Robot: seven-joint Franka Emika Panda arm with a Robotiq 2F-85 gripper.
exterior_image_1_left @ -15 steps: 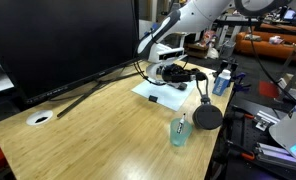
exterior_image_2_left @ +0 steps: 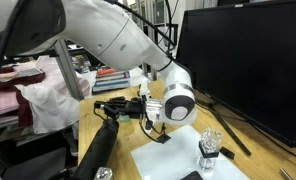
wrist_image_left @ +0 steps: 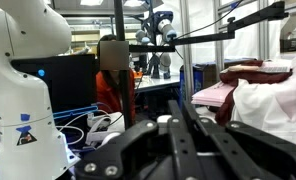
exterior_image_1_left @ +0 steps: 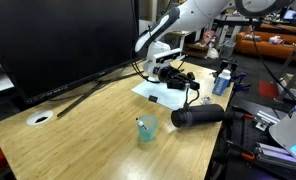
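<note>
A long black round-sided object [exterior_image_1_left: 197, 115] lies or hangs tilted low over the front right of the table. Its dark side also shows in exterior view 2, reaching down from just under my gripper [exterior_image_2_left: 134, 105]. My fingers are closed around a thin part above it; the exact contact is too small to make out. In exterior view 1 the gripper [exterior_image_1_left: 194, 87] is above this object. A pale green cup [exterior_image_1_left: 147, 129] with a white item in it stands to its left. Only dark gripper parts fill the bottom of the wrist view, where the held part cannot be distinguished.
White paper [exterior_image_1_left: 162, 95] lies under the arm. A clear bottle [exterior_image_2_left: 208, 150] stands beside it, and a blue container [exterior_image_1_left: 222, 82] stands at the right edge. A large black screen [exterior_image_1_left: 63, 50] lines the back. The left of the table is mostly clear.
The black object showed a round face; now its long side shows, as it has turned and shifted slightly left. The green cup has moved left. The gripper has shifted a little.
</note>
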